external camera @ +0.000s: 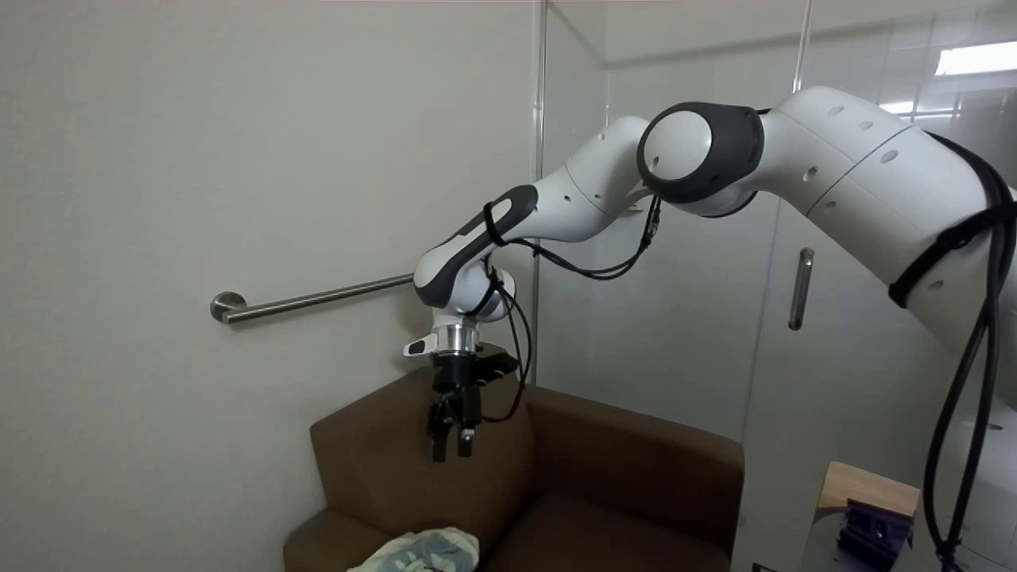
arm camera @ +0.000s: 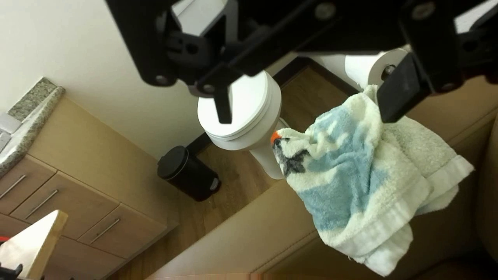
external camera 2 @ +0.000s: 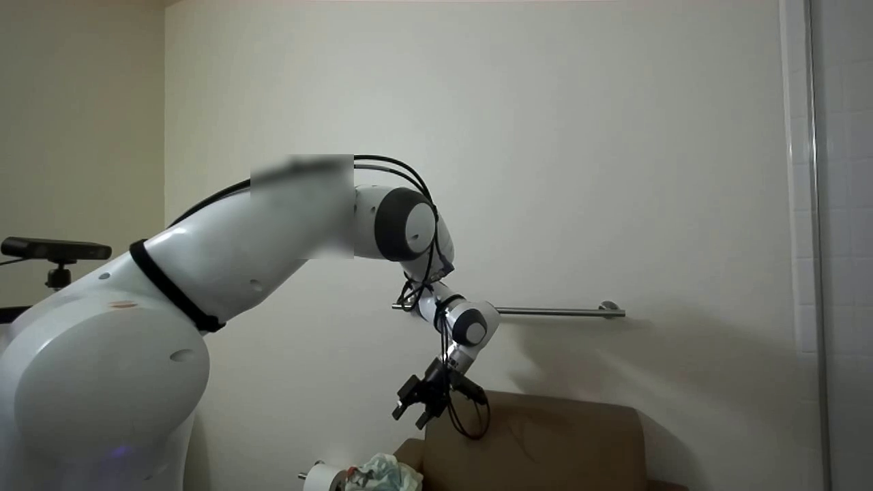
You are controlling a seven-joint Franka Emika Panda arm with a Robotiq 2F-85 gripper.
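Observation:
A crumpled white and light-blue towel point(arm camera: 345, 172) lies over the arm of the brown chair; its lower folds hang toward the seat in the wrist view. In exterior view 1 only the top of the towel point(external camera: 424, 553) shows at the bottom edge. My gripper point(external camera: 452, 453) hangs well above it, pointing down in front of the chair's backrest. Its fingers are apart and empty. The two fingertips stand wide of each other in the wrist view, the gripper showing the towel beyond it. In exterior view 2 the gripper point(external camera 2: 410, 416) is up and right of the towel point(external camera 2: 382, 474).
The brown chair point(external camera: 629, 457) stands against the wall, with a metal grab bar point(external camera: 324, 297) above it. A toilet paper roll point(arm camera: 366, 67), a toilet point(arm camera: 238, 107) and a black bin point(arm camera: 186, 172) lie beyond the chair arm. Open air surrounds the gripper.

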